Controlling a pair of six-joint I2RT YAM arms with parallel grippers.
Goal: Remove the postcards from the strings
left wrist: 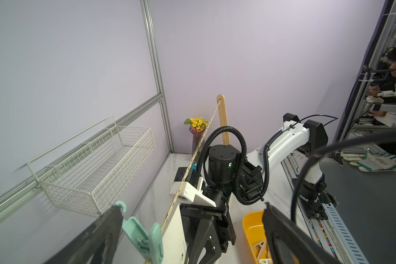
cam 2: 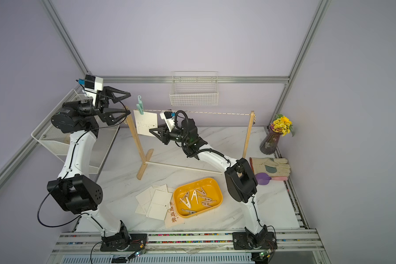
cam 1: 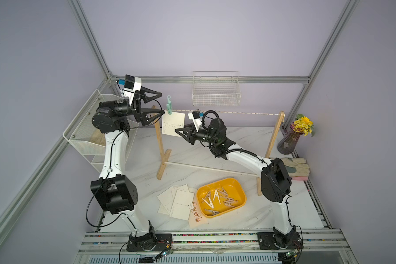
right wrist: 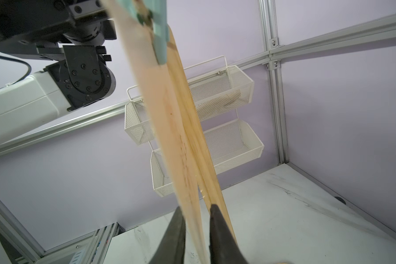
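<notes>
A cream postcard (cam 1: 173, 123) hangs at the left end of the string (cam 1: 250, 113), with a mint-green clothespin (cam 1: 168, 105) on its upper left corner. My right gripper is shut on the card's lower right edge. To the left of the clothespin, my left gripper (cam 1: 162, 103) stands open and empty, its fingers spread apart. In the left wrist view the green clothespin (left wrist: 142, 239) is on the string near the left finger, and nothing is held. Several removed-looking cards (cam 1: 180, 204) lie flat on the table, overlapping.
A yellow tray (cam 1: 238, 210) holding several clothespins stands beside the loose cards. The wooden rack's left post (cam 1: 159, 136) rises close behind the left gripper. A white wire shelf (cam 1: 85, 145) is at the left; a flower vase (cam 1: 289, 141) and gloves (cam 1: 297, 167) are at the right.
</notes>
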